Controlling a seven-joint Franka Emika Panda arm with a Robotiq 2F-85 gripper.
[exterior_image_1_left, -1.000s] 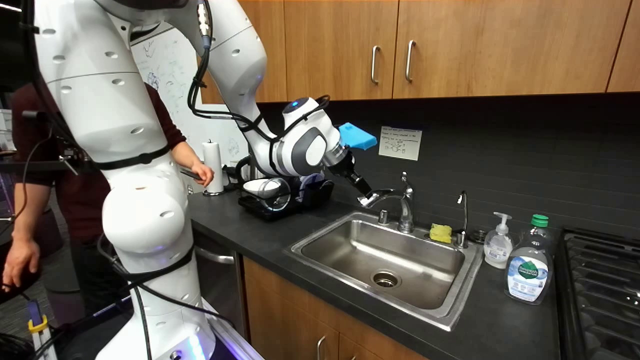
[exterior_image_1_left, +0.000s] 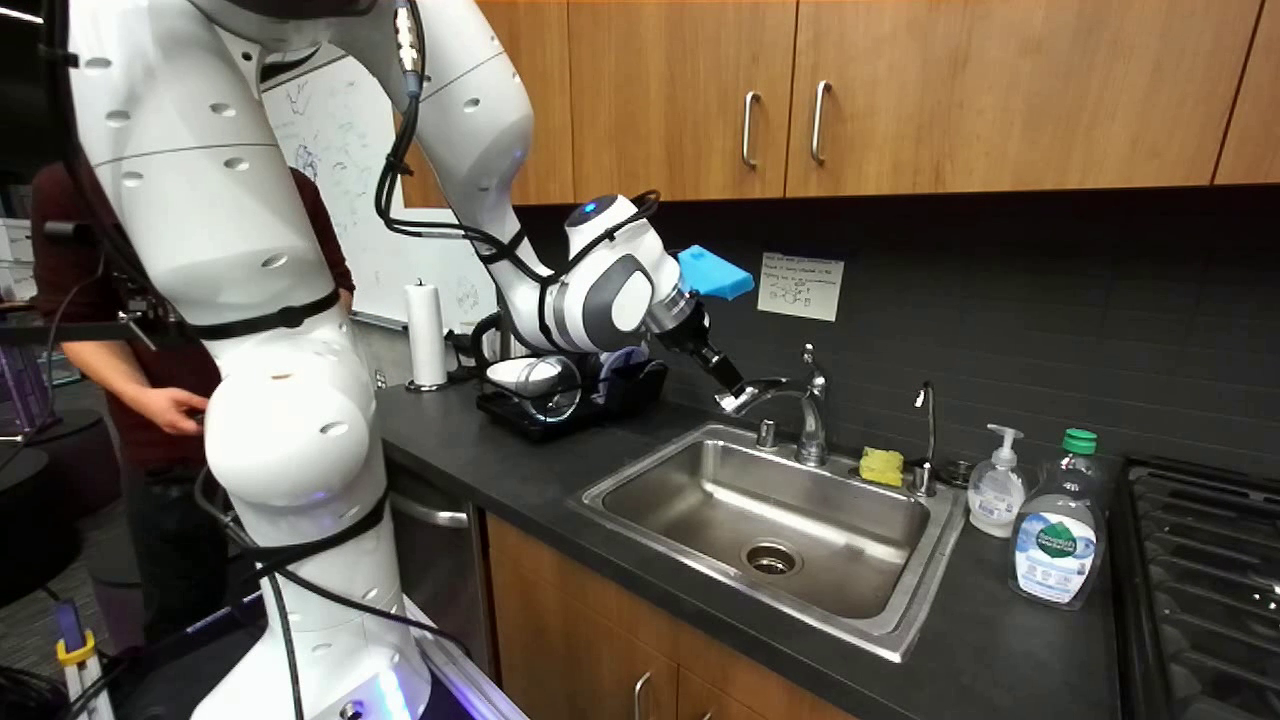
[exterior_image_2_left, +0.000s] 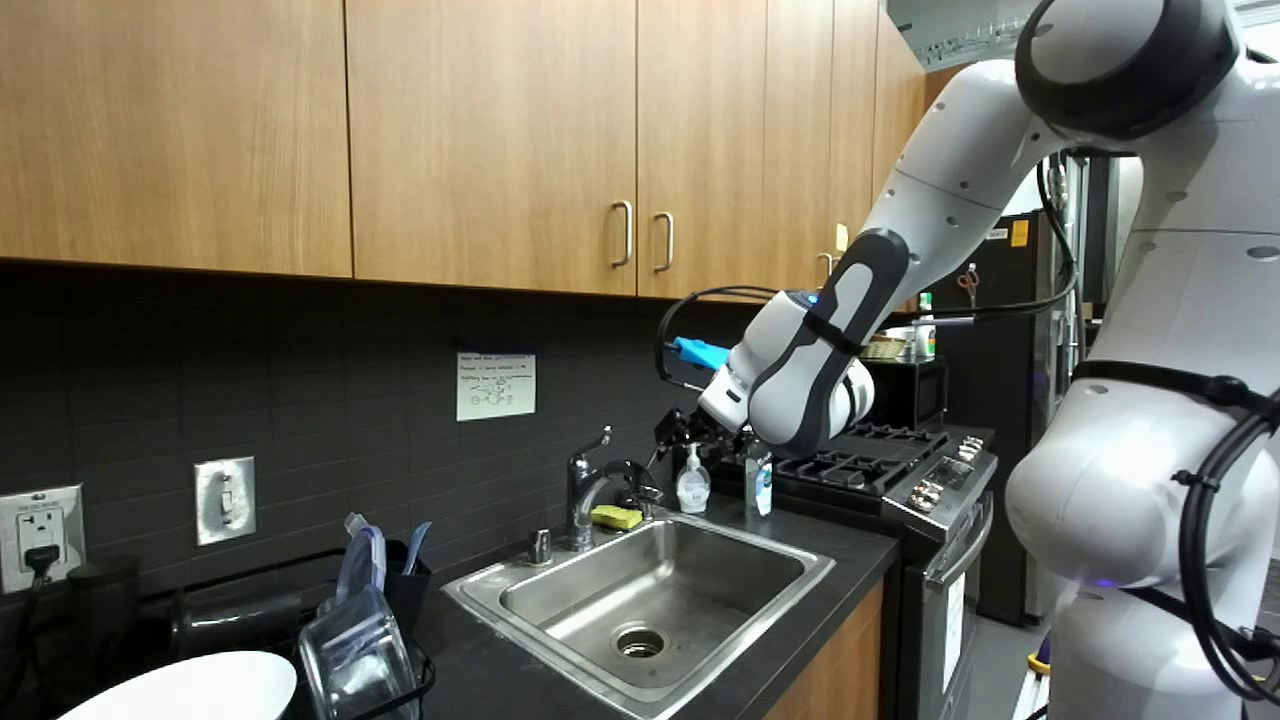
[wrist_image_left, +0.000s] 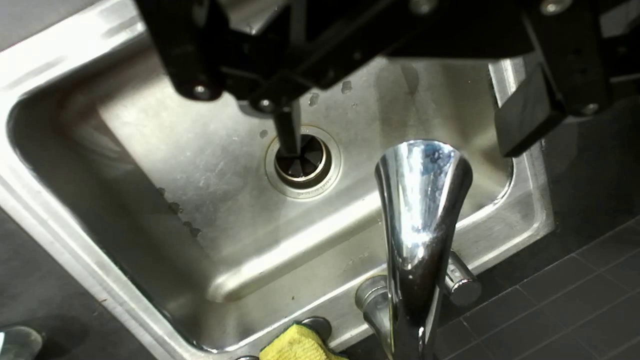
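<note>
My gripper stands open over the sink in the wrist view, its two dark fingers spread wide with nothing held between them. Below lies the empty steel sink (wrist_image_left: 204, 180) with its drain (wrist_image_left: 303, 163). The chrome faucet (wrist_image_left: 420, 222) rises toward the camera, its spout tip appearing between the fingers. In exterior view 1 my gripper (exterior_image_1_left: 727, 380) points down beside the end of the faucet spout (exterior_image_1_left: 768, 390); whether they touch cannot be told. In exterior view 2 the arm hides most of the gripper.
A yellow sponge (exterior_image_1_left: 882, 467), soap pump (exterior_image_1_left: 997, 482) and dish soap bottle (exterior_image_1_left: 1058, 528) sit right of the faucet. A dish rack (exterior_image_1_left: 576, 402) stands left of the sink, the stove (exterior_image_1_left: 1206, 576) at far right. Cabinets (exterior_image_1_left: 672, 96) hang overhead. The front counter is clear.
The arm and gripper have not visibly moved. Behind the arm, the person has drawn a hand back from near the paper towel roll. Nothing around the sink has changed.
</note>
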